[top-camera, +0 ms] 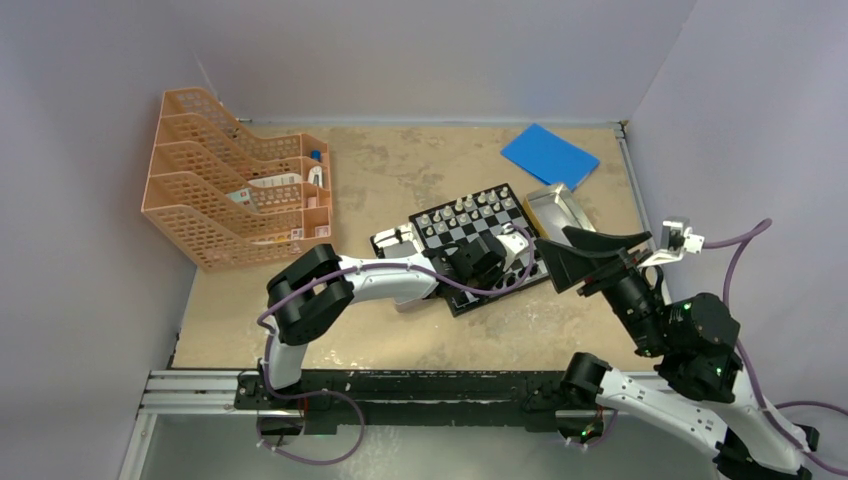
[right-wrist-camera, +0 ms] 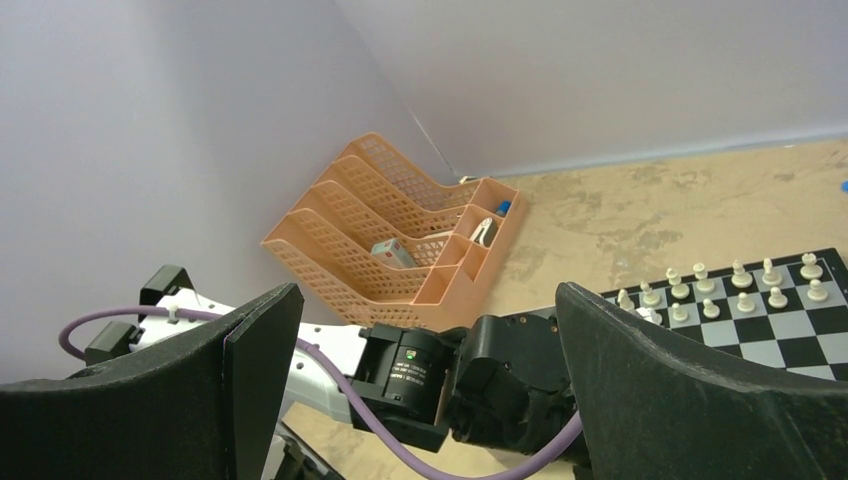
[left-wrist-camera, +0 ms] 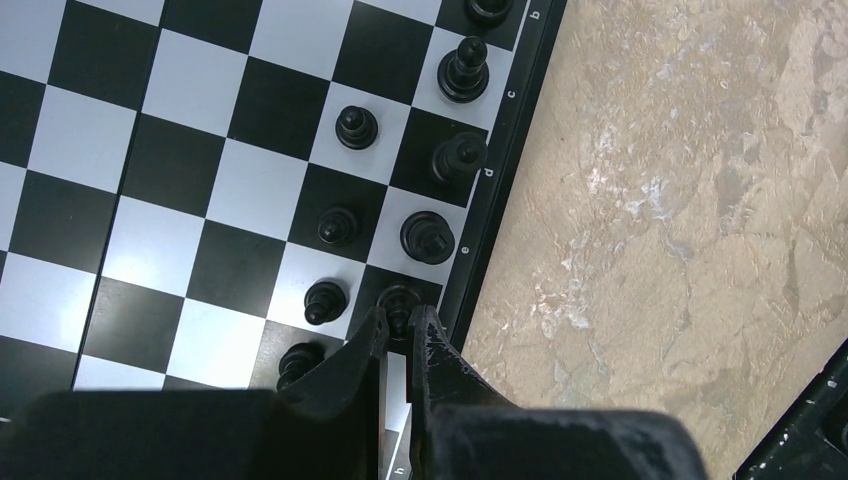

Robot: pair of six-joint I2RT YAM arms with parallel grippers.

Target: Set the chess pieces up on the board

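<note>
The chessboard (top-camera: pixel 470 232) lies mid-table, partly covered by my left arm in the top view. White pieces (top-camera: pixel 462 213) stand in two rows along its far side. In the left wrist view, several black pawns (left-wrist-camera: pixel 338 226) and taller black pieces (left-wrist-camera: pixel 428 238) stand near the lettered edge. My left gripper is closed around a black chess piece (left-wrist-camera: pixel 398 296) over a dark square of the edge row; its base contact is hidden. Away to the board's right, my right gripper (top-camera: pixel 552 238) hangs raised, fingers (right-wrist-camera: pixel 262 350) wide apart and empty.
A metal tray (top-camera: pixel 533 198) sits right of the board, with a blue folder (top-camera: pixel 550 155) behind it. An orange organiser (top-camera: pixel 180 225) occupies the left side. Bare table lies behind and in front of the board.
</note>
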